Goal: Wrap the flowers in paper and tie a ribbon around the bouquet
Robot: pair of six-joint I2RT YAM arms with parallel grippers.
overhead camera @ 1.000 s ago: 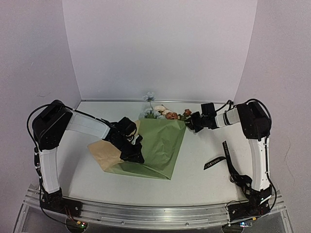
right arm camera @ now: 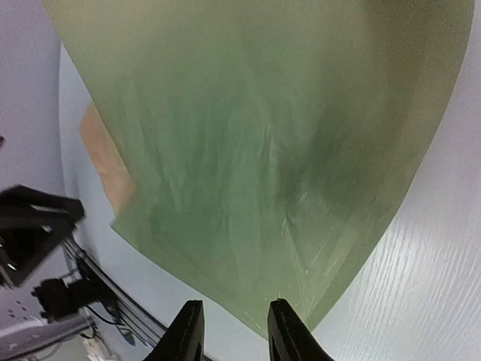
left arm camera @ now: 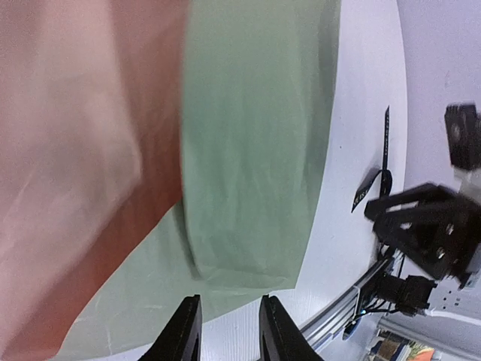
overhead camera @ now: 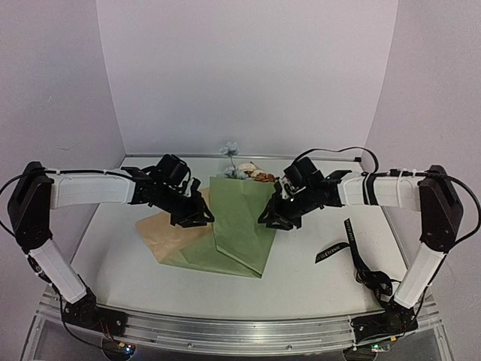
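Observation:
The green wrapping paper lies folded over a tan sheet. Behind its far edge the fake flowers show: a pale blue bloom on a stem and cream and orange blooms. Their stems are hidden by the paper. My left gripper is over the paper's left part, fingers parted, nothing between them. Over the paper's right edge, my right gripper is also open and empty. A black printed ribbon rests on the table at the right, its end bunched near the front.
Bare white table surrounds the paper in front and at both sides. An aluminium rail runs along the front edge. Pale walls close off the back and sides. Both arms reach inward, their grippers facing each other fairly closely.
My right gripper has come from the flowers at the paper's far right corner forward and left over the paper. The left gripper has shifted slightly back and left. The paper's right side still sits about where it was.

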